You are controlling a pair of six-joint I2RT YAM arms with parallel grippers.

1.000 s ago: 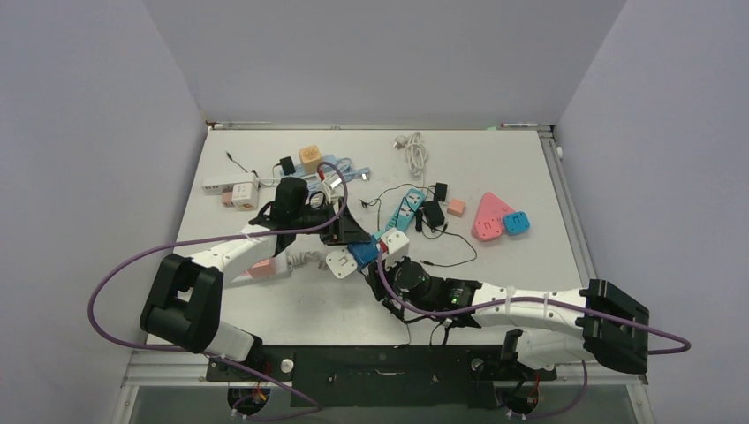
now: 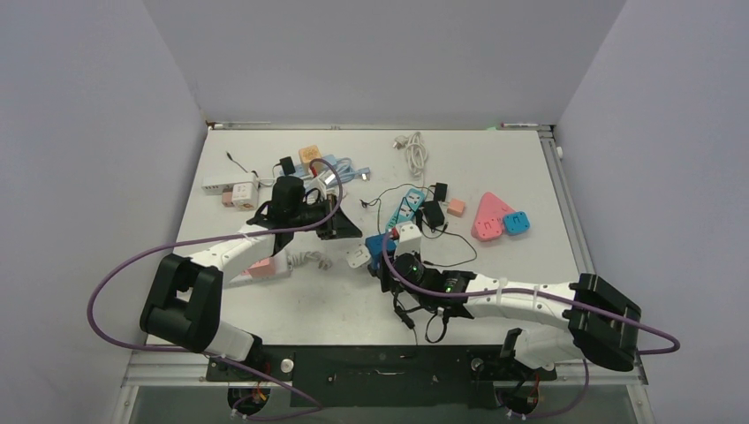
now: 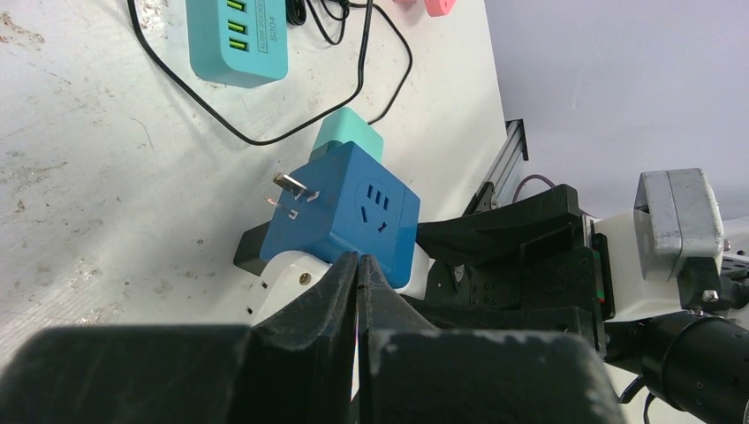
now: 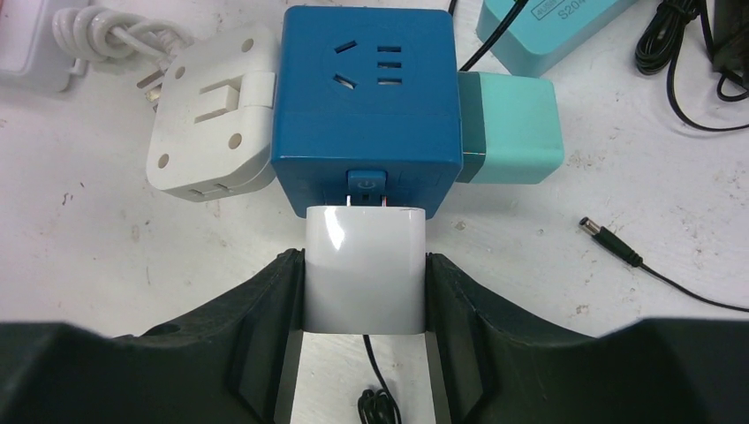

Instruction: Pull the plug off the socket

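Observation:
The blue cube socket (image 4: 366, 88) carries a white plug (image 4: 365, 269) on its near side, a wide white adapter (image 4: 216, 110) on its left and a mint plug (image 4: 514, 128) on its right. My right gripper is shut on the white plug, whose thin prongs show at the seam with the cube. In the left wrist view the blue cube (image 3: 353, 199) is turned, with metal prongs pointing left, and lies beyond the fingertips. My left gripper is shut with nothing between its fingers; from above it stands left of the cube (image 2: 382, 250).
A teal power strip (image 2: 406, 206) with black cables lies behind the cube. Pink (image 2: 488, 216) and blue (image 2: 516, 223) sockets are at the right. White strips and adapters crowd the left. A black cable end (image 4: 614, 246) rests on the table right of the cube.
My left gripper went to close on the blue cube socket but missed it. The cube was between my left fingers; now it is outside them and those fingers are together. My right gripper has moved right with the white plug, cube and other plugs hanging together.

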